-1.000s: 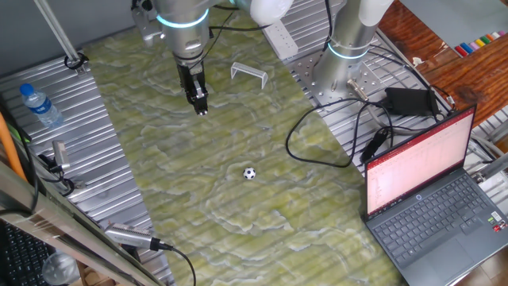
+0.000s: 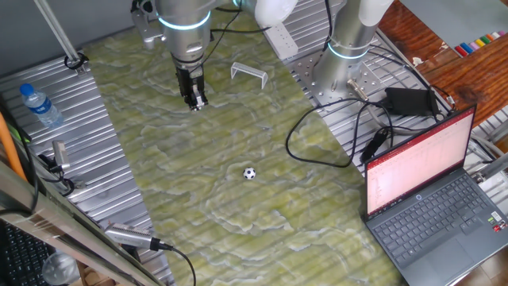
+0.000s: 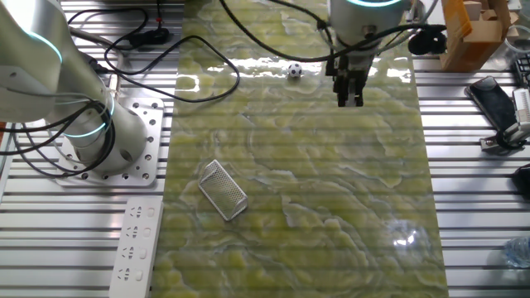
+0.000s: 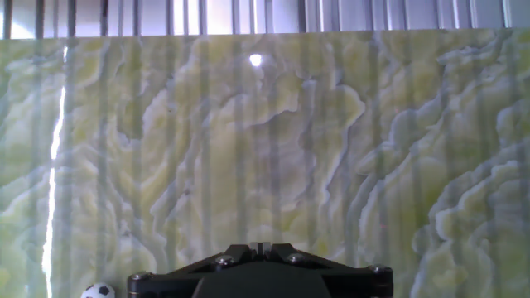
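A small black-and-white soccer ball (image 2: 250, 173) rests on the green marbled mat; exterior view 2 has the ball (image 3: 295, 70) near the top, and the wrist view shows part of the ball (image 4: 98, 291) at the bottom left edge. A small white goal-like frame with a mesh back (image 3: 223, 190) stands on the mat near the arm's base. My black gripper (image 2: 197, 107) points down over the mat, apart from both ball and frame. In the wrist view, the gripper is shut, its fingers together and nothing showing between them.
An open laptop (image 2: 432, 199) stands at the right, with a looping black cable (image 2: 298, 131) lying over the mat's edge. A water bottle (image 2: 41, 106) is on the left slats. A white power strip (image 3: 135, 248) lies by the base. Most of the mat is bare.
My gripper has shifted slightly toward the back of the mat and a little left in exterior view 1. The ball and the white frame have stayed in place.
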